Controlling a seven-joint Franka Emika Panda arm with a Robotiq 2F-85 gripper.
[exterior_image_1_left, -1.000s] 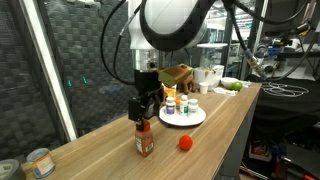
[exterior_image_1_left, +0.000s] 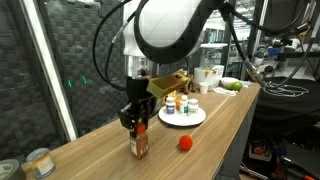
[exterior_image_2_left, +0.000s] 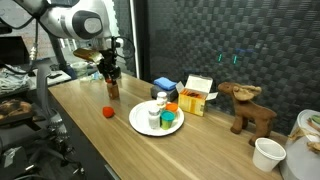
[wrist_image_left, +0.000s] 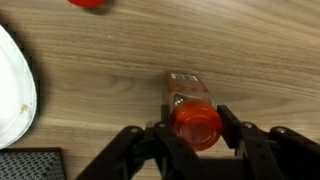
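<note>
A small brown bottle (exterior_image_1_left: 140, 147) with a reddish-orange cap (wrist_image_left: 197, 122) is upright at the table's left part in exterior view 1. My gripper (exterior_image_1_left: 138, 125) points down over its top, shut around the cap. In the wrist view the fingers (wrist_image_left: 232, 127) flank the cap on both sides. In exterior view 2 the bottle (exterior_image_2_left: 112, 90) stands under the gripper at the far end of the table. Whether its base touches the wood is hard to tell.
A red ball (exterior_image_1_left: 185, 143) lies beside the bottle. Beyond it stands a white plate (exterior_image_2_left: 139, 126) with several small jars. A yellow box (exterior_image_2_left: 196, 99), a toy moose (exterior_image_2_left: 250, 108) and a white cup (exterior_image_2_left: 268, 154) are farther along. Two cans (exterior_image_1_left: 40, 162) sit at the left end.
The gripper and the bottle have shifted slightly left and a little lower in exterior view 1 since about a second ago. The ball and the plate have stayed put.
</note>
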